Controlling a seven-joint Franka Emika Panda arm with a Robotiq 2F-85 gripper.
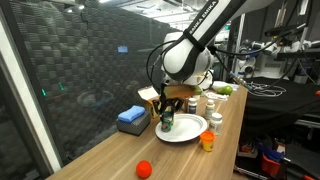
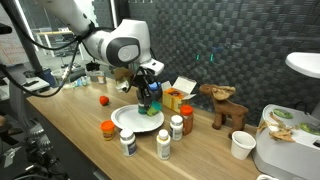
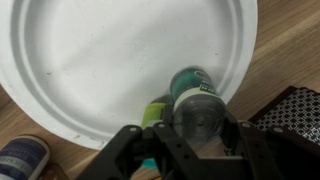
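My gripper is shut on a small bottle with a silver-grey top and a green label, seen from above between the fingers in the wrist view. The bottle is over the edge of a round white plate. Beside it, partly hidden by the gripper, is a yellow-green and teal item. In exterior view 1 the gripper is low over the left side of the plate. Whether the bottle touches the plate is hard to tell.
A red ball and an orange-lidded jar stand near the plate. White-lidded jars and a red-lidded jar line its other side. An open orange box and a brown toy animal are behind. The wooden table is clear near the ball.
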